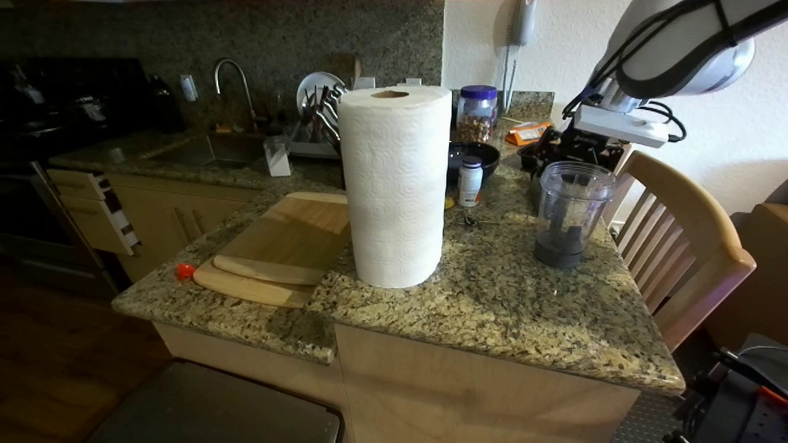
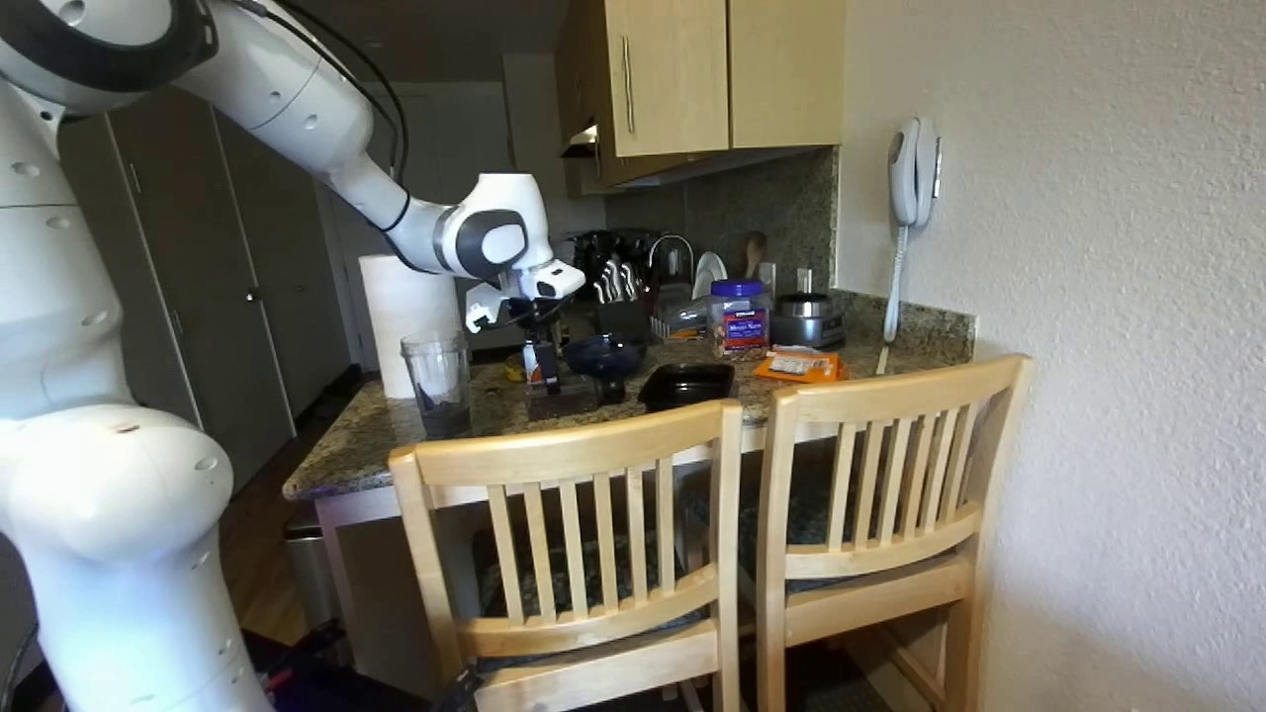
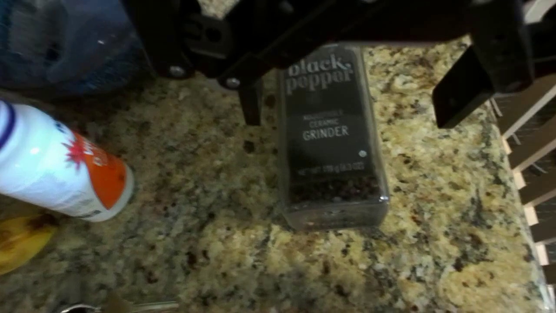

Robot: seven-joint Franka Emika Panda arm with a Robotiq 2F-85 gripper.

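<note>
In the wrist view, a black pepper grinder (image 3: 331,138), clear with a dark label, appears between the two spread fingers of my gripper. One finger (image 3: 251,104) is on its left side and the other (image 3: 461,88) is well off to its right. I see no contact between them; the height above the counter is hard to judge. Exterior view 2 has the gripper (image 2: 546,358) low over the counter, behind the chair. In exterior view 1 its lower part is partly hidden by the clear blender cup (image 1: 572,214).
A white and orange bottle (image 3: 78,161) stands left of the grinder, near a yellow item (image 3: 23,242). A dark bowl (image 1: 476,156), a paper towel roll (image 1: 395,188) and a black tray (image 2: 688,386) share the counter. Chairs (image 2: 570,445) line its edge.
</note>
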